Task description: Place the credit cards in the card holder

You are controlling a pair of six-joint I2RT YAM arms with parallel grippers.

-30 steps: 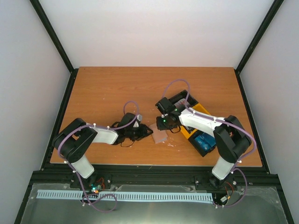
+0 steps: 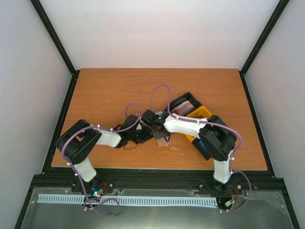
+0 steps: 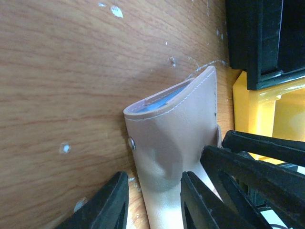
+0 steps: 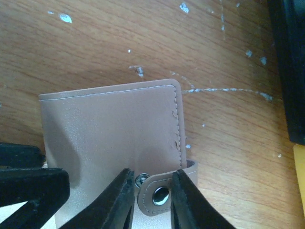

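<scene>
The pinkish leather card holder [image 2: 161, 142] lies on the table with a snap flap; something blue [image 3: 159, 102] shows inside its top opening in the left wrist view. My left gripper [image 2: 150, 134] is shut on the card holder, its fingertips at the holder's left edge in the right wrist view. My right gripper is over the snap flap, fingers part open around the flap's tab; whether they touch it I cannot tell.
A black box [image 2: 188, 98] and a yellow tray [image 2: 202, 112] stand close to the right, partly under my right arm. The wooden table [image 2: 109, 86] is clear at the back left.
My right gripper and arm have moved leftward over the card holder, closer to the left gripper. The left arm looks almost unmoved.
</scene>
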